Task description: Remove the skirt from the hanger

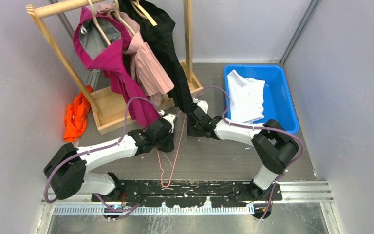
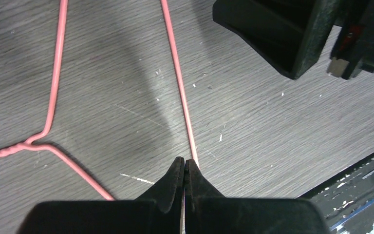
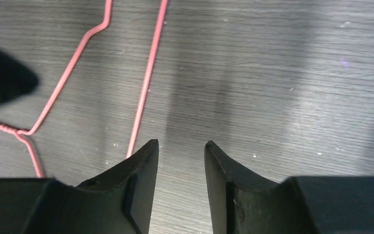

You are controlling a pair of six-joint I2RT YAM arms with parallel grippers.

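Note:
A thin pink wire hanger lies bare on the floor between the two arms, its upper part partly hidden by them. In the left wrist view my left gripper is shut with nothing held. One long side of the hanger runs beneath its fingertips, outside them; the twisted neck is at left. My right gripper stands open and empty, with that same long side just left of its fingers. I cannot tell which garment is the skirt.
On the wooden rack hang a magenta garment, a pink one and a black one. Orange cloth lies at left. White cloth is inside the blue bin. Open floor stretches below the bin.

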